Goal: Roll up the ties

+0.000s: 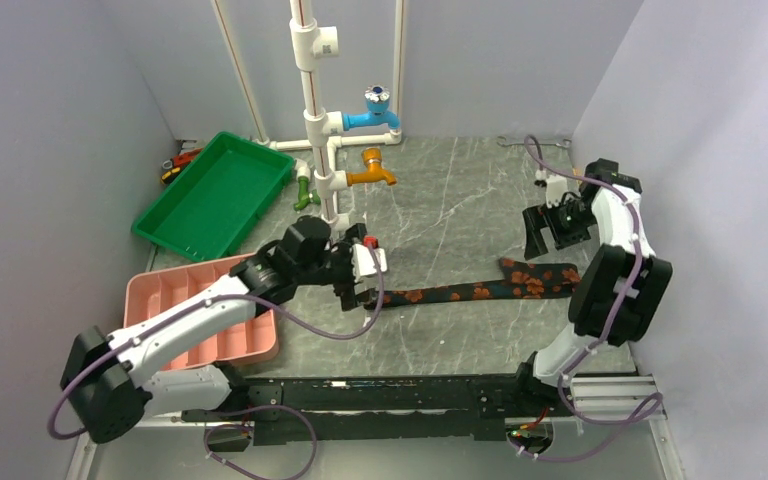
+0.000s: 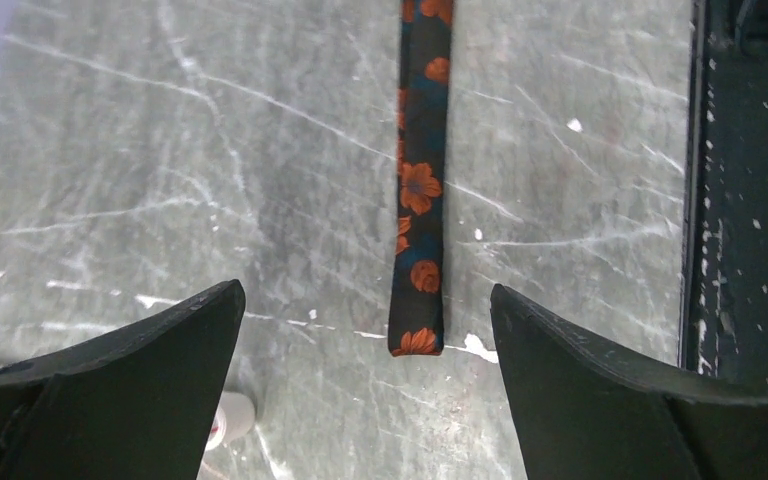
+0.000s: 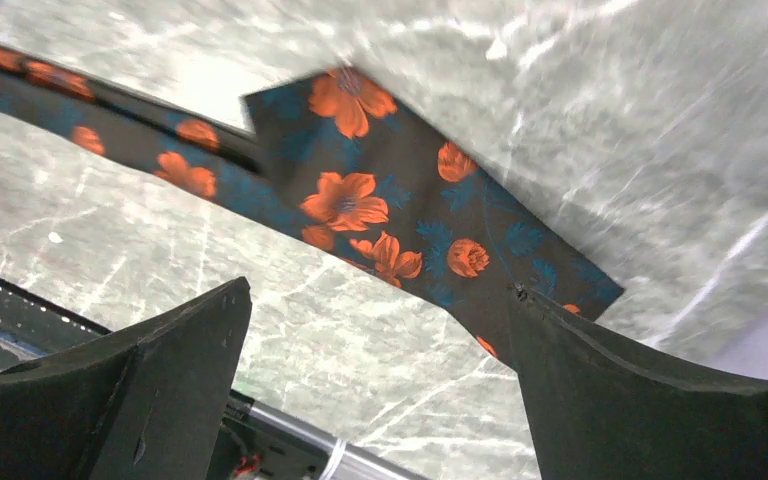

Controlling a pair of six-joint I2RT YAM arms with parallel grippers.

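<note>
A dark tie with orange flowers (image 1: pixel 450 294) lies across the marble surface. Its narrow end (image 2: pixel 418 300) is flat below my open left gripper (image 1: pixel 358 268), between but beneath the fingertips in the left wrist view. The wide end (image 3: pixel 410 220) is folded over on itself at the right, with a corner sticking up toward the back. My open right gripper (image 1: pixel 552 228) hangs just behind and above it, holding nothing.
A pink divided box (image 1: pixel 145 305) and green tray (image 1: pixel 200 195) stand at the left. A pipe stand with taps (image 1: pixel 315 100) rises behind my left gripper. The marble behind the tie is clear. A wall borders the right.
</note>
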